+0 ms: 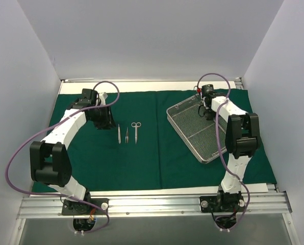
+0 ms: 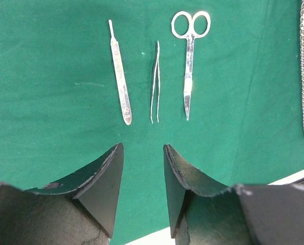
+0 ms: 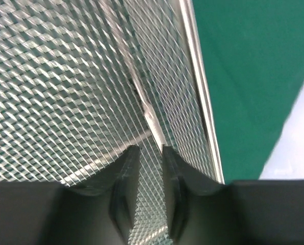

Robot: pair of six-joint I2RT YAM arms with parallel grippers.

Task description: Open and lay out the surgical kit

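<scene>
On the green cloth lie a scalpel handle [image 2: 120, 74], tweezers [image 2: 155, 81] and scissors [image 2: 189, 56], side by side and apart. My left gripper is open below them in the left wrist view, with only bare cloth between its fingers. A mesh tray [image 1: 195, 130] rests on the right half of the cloth. Down in its far part, my right gripper stands part open. In the right wrist view a slim metal instrument [image 3: 153, 121] lies along the tray wall, its lower end running in between the right fingertips. Whether they touch it cannot be told.
The tray's raised rim [image 3: 202, 87] stands close beside the right gripper. Green cloth [image 1: 142, 168] is clear in front of the laid-out instruments. A thin rod [image 3: 111, 153] crosses the mesh floor.
</scene>
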